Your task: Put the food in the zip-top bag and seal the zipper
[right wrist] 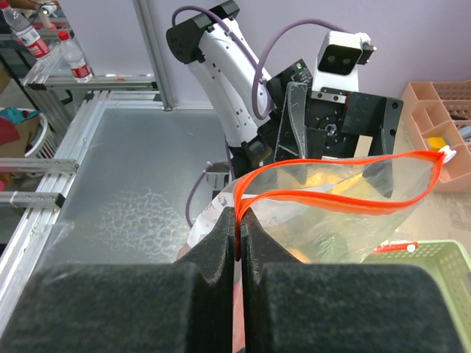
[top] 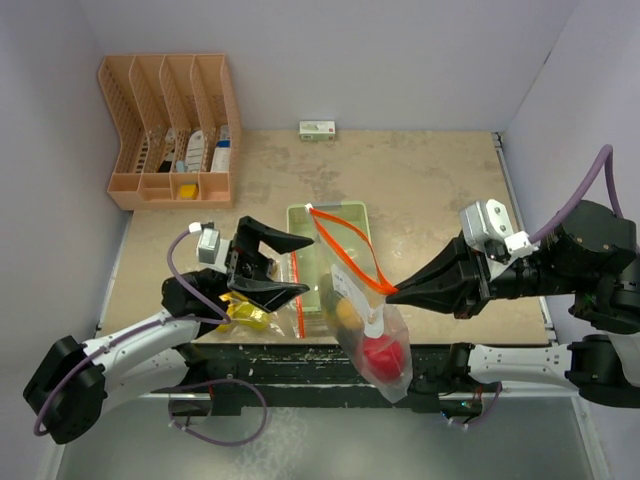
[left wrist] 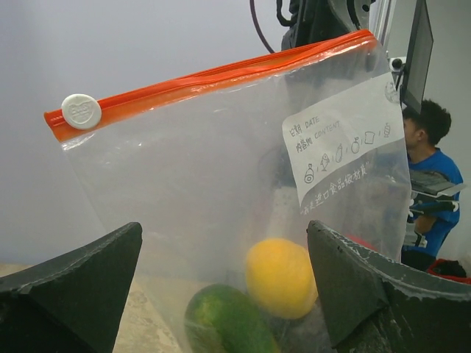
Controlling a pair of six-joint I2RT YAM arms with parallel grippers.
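A clear zip bag (top: 355, 330) with orange zipper (left wrist: 221, 73) hangs from my right gripper (top: 394, 294), which is shut on the zipper's edge (right wrist: 238, 220). The bag holds a yellow food (left wrist: 280, 276), a green one (left wrist: 228, 320) and a red one (top: 385, 355). At its top corner is a white slider (left wrist: 81, 111). My left gripper (top: 305, 265) stands open just left of the bag, facing it, empty between its fingers. Another bag with yellow items (top: 245, 312) lies behind the left arm on the table.
A green bin (top: 355, 212) sits at the table's centre, behind the hanging bag. A peach compartment organiser (top: 170, 190) stands at back left, a small box (top: 317, 130) at the back. The table's right part is clear.
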